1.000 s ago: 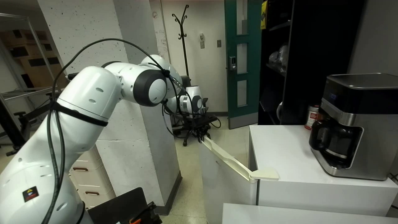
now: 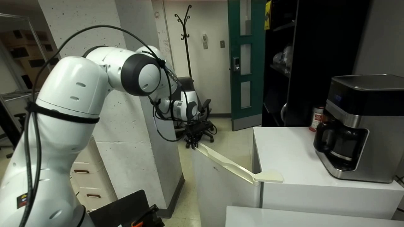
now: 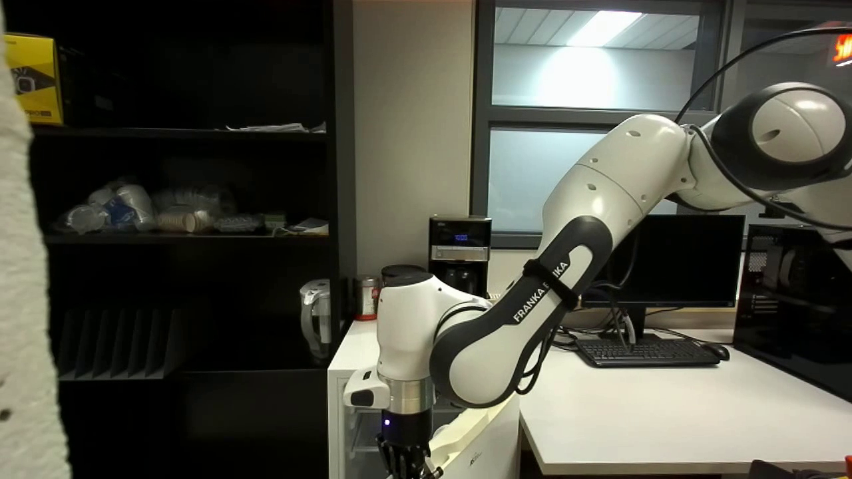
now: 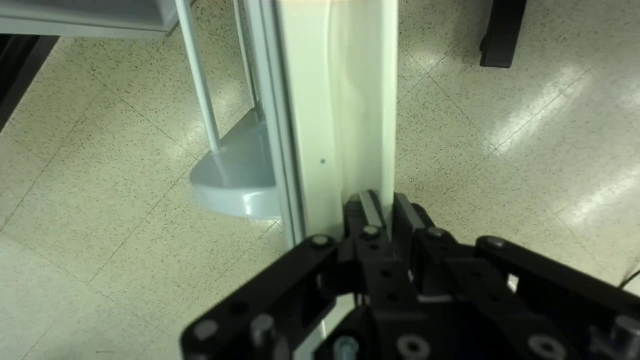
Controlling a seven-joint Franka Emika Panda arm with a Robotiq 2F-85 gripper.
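Observation:
The white fridge door (image 2: 227,181) stands swung open from the small fridge (image 2: 291,193), its cream top edge (image 2: 227,164) running out toward my arm. At the far end of that edge is my gripper (image 2: 193,145). Seen in the wrist view, my gripper is shut on the door's outer rim, one finger (image 4: 363,210) in the channel of the top edge and the other outside. Door shelf rails (image 4: 201,90) and a grey shelf (image 4: 237,174) show on the inner side. In exterior view 2 my gripper (image 3: 411,467) is low, its fingertips cut off by the frame.
A coffee maker (image 2: 367,128) and a red-labelled can (image 2: 317,119) stand on the fridge top. A concrete pillar (image 2: 144,106) rises close beside the arm. A white desk (image 3: 631,415) lies right of the door. Open floor (image 4: 510,150) shows below the door.
My gripper and the door's free end have moved left in exterior view 1, swinging the door wider. The arm's upper links have shifted left and up as well.

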